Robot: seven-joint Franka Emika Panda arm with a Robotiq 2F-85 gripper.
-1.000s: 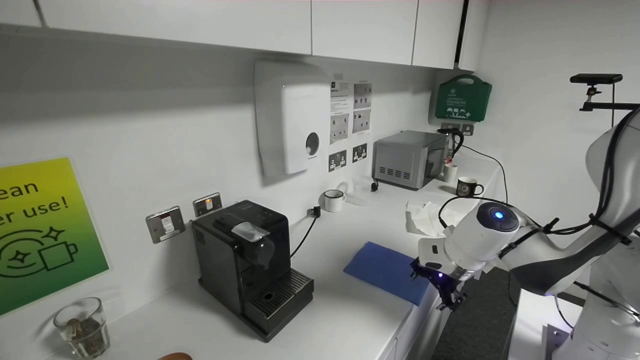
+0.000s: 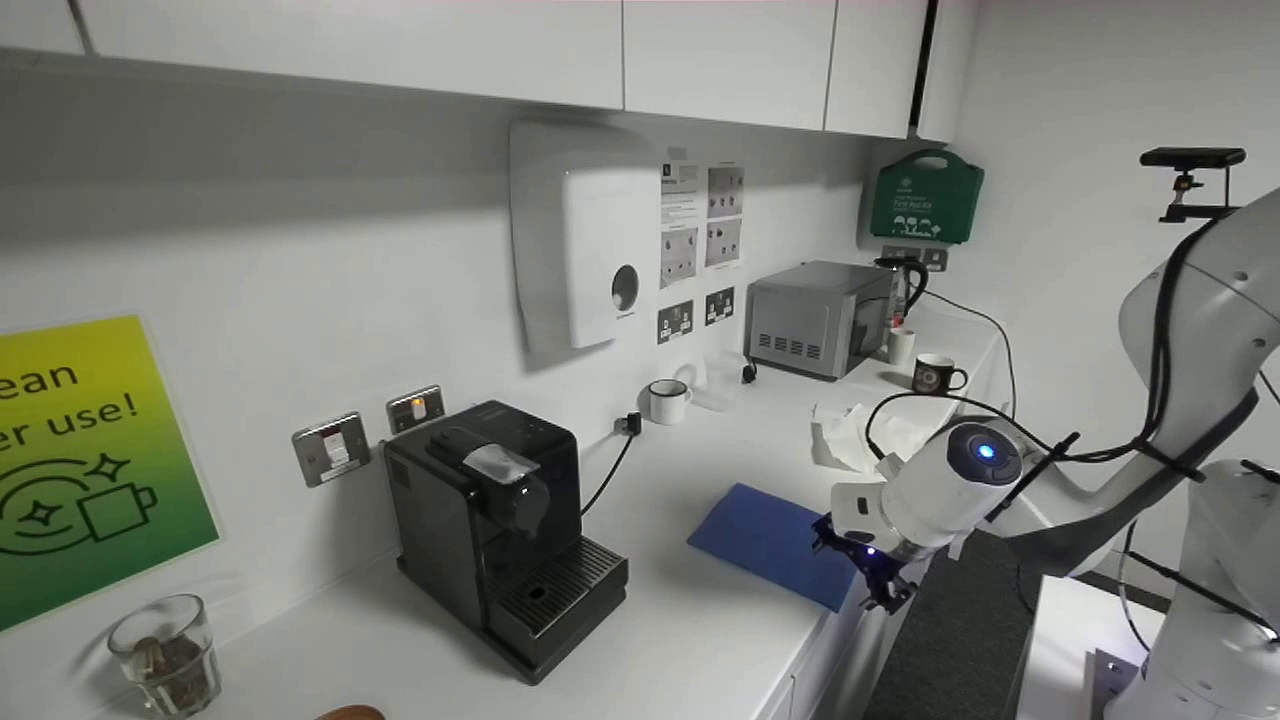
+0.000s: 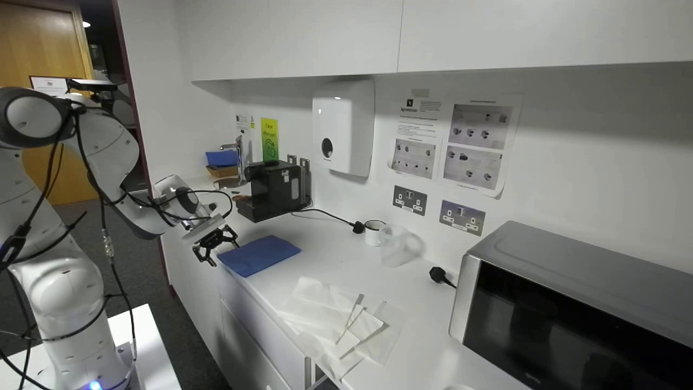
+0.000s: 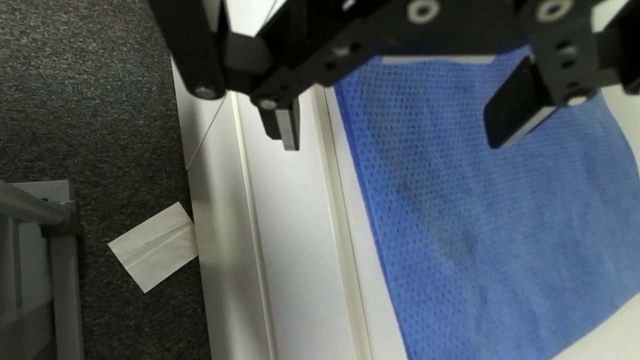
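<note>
My gripper stands open at the counter's front edge, nothing between its fingers. One finger [image 4: 289, 123] is over the drawer fronts, outside the counter; the other lies over the blue cloth [image 4: 510, 228]. Folded flat, the cloth [image 3: 260, 254] rests on the white counter with one side along the front edge. From exterior view 1 the gripper [image 2: 854, 564] appears at the cloth's front side. Whether the fingers touch the cloth cannot be told.
A black coffee machine [image 2: 504, 540] stands beyond the cloth. White paper towels [image 3: 338, 318] lie towards the microwave [image 3: 552, 305]. A white mug [image 3: 373, 233] and a clear plastic container [image 3: 393, 246] stand by the wall. One paper piece [image 4: 157, 246] lies on the floor.
The gripper has shifted slightly left in exterior view 1, and the upper arm has swung left and upward. The cloth has not moved.
</note>
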